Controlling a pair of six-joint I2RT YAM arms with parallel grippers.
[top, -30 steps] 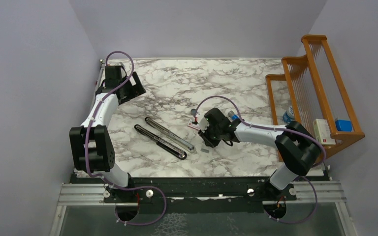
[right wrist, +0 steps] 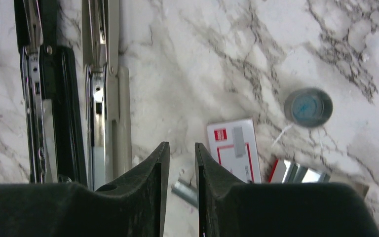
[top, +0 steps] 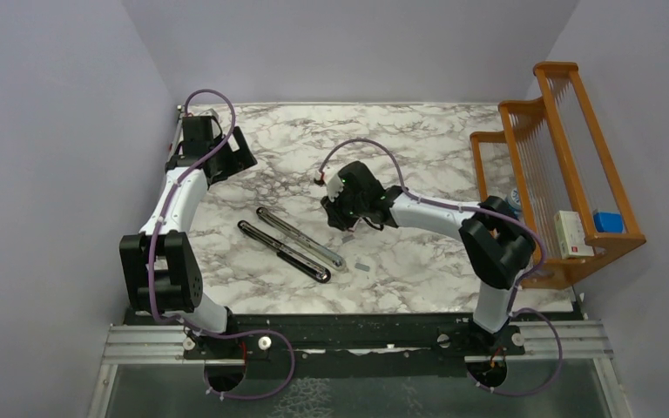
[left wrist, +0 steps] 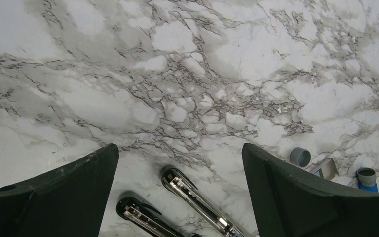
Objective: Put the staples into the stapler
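Two long staplers, a black one point(top: 283, 252) and a grey one point(top: 300, 237), lie opened out on the table side by side. In the right wrist view, a small white box with red marks point(right wrist: 233, 163) has a grey staple strip point(right wrist: 239, 141) on top. Another grey strip point(right wrist: 185, 193) shows beyond the gap between the right fingers. Those fingers, of my right gripper, stand a little apart with nothing seen between the tips. My left gripper is wide open and empty over bare marble, with the far ends of both staplers beneath.
A grey cup point(right wrist: 308, 107) and another small box point(right wrist: 296, 174) lie on the right of the right wrist view. One loose strip point(top: 362, 267) sits near the grey stapler's end. A wooden shelf point(top: 523, 148) stands at the right edge. The back of the table is clear.
My right gripper has moved left and toward the back, away from the loose strip near the staplers' ends. Its arm now covers the cup and a blue item. The left arm has barely moved.
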